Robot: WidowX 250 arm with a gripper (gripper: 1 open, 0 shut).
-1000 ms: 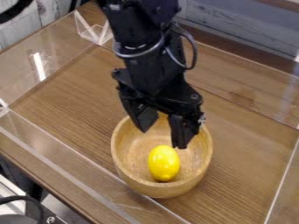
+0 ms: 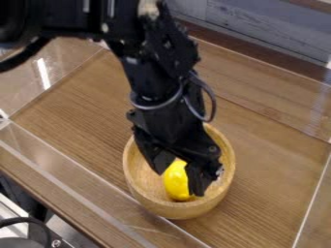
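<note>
A round light wooden bowl (image 2: pixel 142 184) sits on the wooden table, with a yellow oval object (image 2: pixel 176 186) inside it. My black arm hangs over the bowl from the top, and its gripper (image 2: pixel 184 163) is down in the bowl at the yellow object, hiding part of it. Whether the fingers are open or closed on it is hard to make out.
The brown tabletop (image 2: pixel 265 155) is clear to the right and upper left of the bowl. A pale panel runs along the back right. Dark cables lie off the table's lower left edge.
The gripper has moved lower into the bowl, onto the yellow object, which is now partly covered. The bowl stands in about the same place.
</note>
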